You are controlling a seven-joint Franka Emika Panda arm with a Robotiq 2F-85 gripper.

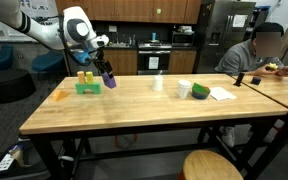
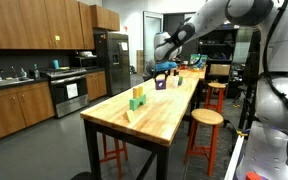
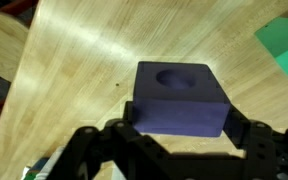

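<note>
A purple block with a round dent on its face fills the middle of the wrist view. My gripper has its fingers on either side of it and is shut on it. In exterior view 1 the purple block hangs tilted above the left part of the table, with the gripper just over it. Beside it stands a green block piece with yellow pieces on top. The purple block also shows in exterior view 2, raised above the tabletop.
An orange piece lies on the table's left end. White cups, a green-and-dark-blue container and a paper sheet are at the right. The table's front middle is clear. A person sits at the far right.
</note>
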